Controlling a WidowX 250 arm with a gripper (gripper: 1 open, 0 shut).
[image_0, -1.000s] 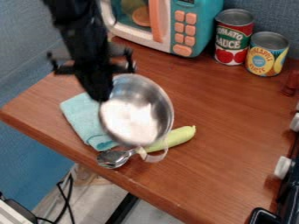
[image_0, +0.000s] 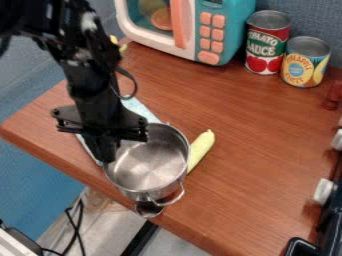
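Observation:
My black gripper (image_0: 107, 135) is low over the left front of the table, at the left rim of a steel pot (image_0: 150, 170); whether its fingers are shut on the rim cannot be told. The pot is near the front edge, over a pale blue cloth (image_0: 140, 110), which is mostly hidden. A pale yellow corn cob (image_0: 202, 146) lies just right of the pot.
A toy microwave (image_0: 179, 25), a tomato sauce can (image_0: 266, 42), a second can (image_0: 305, 63) and a small red bottle (image_0: 334, 96) stand at the back. A black stove (image_0: 321, 230) edges the right. The middle-right tabletop (image_0: 254, 150) is clear.
The arm has moved down and toward the front. The pot has gone from a raised, tilted position to lower by the front edge.

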